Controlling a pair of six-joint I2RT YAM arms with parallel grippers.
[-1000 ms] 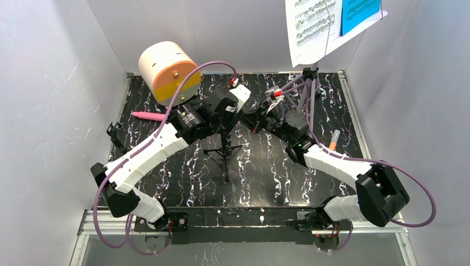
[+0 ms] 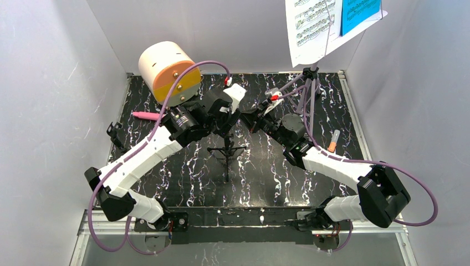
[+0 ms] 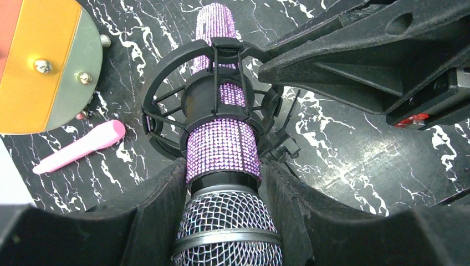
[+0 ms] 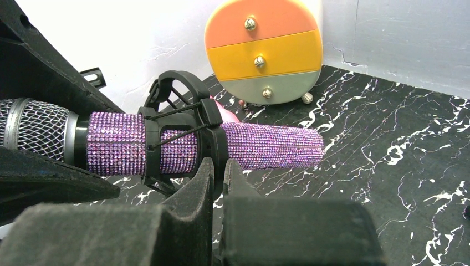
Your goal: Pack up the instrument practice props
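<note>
A microphone with a purple glittery handle (image 3: 221,145) and a silver mesh head (image 3: 226,244) runs through a black ring-shaped mount (image 4: 213,133). My left gripper is shut on the microphone just below its head. The fingertips of my right gripper are closed on the rim of the mount, from the other side. Beneath the two grippers, a small black tripod (image 2: 226,149) shows in the top view; its upper part is hidden by them. The handle's tail end (image 4: 294,147) sticks out past the mount.
A striped drum-like box (image 2: 169,72) sits at the back left, a pink stick (image 2: 146,116) in front of it. A music stand with sheet music (image 2: 313,30) rises at the back right. An orange-handled item (image 2: 333,142) lies right. The front middle is clear.
My left arm has shifted slightly to the left. The small tripod's legs have shifted a little to the right. My right arm has barely moved.
</note>
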